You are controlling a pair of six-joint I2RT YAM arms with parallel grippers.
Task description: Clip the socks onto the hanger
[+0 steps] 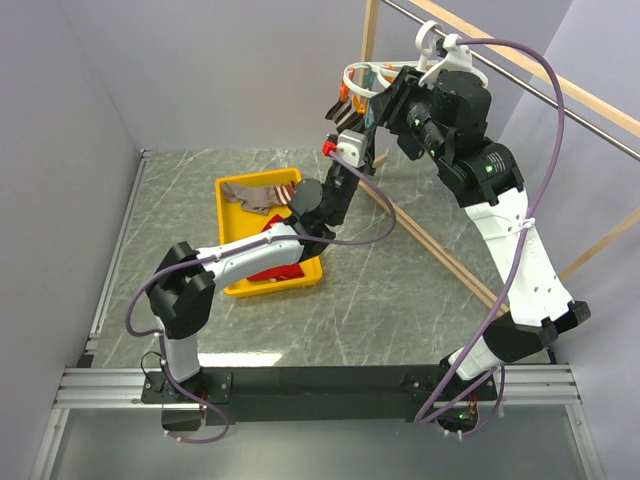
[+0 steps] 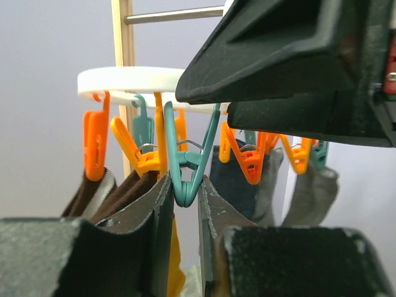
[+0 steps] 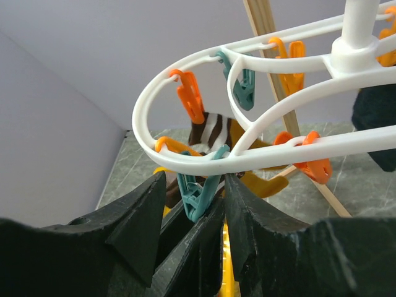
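A teal clip [image 2: 189, 158] hangs from the white hanger ring [image 3: 204, 164], its lower tips together. My left gripper comes from below, fingers close together around that lower tip; whether they press on it is unclear. No sock shows between them. My right gripper has its fingers apart, one on each side of the same clip. In the left wrist view its dark fingers [image 2: 260, 55] reach in just right of the clip. Brown striped socks with ochre parts [image 3: 263, 184] hang nearby.
Orange clips [image 2: 96, 139] and other teal clips [image 3: 244, 86] crowd the ring close by, with grey socks [image 2: 312, 195] further right. A yellow tray [image 1: 230, 290] on the floor holds more socks. The metal rail [image 1: 530, 90] runs behind the right arm.
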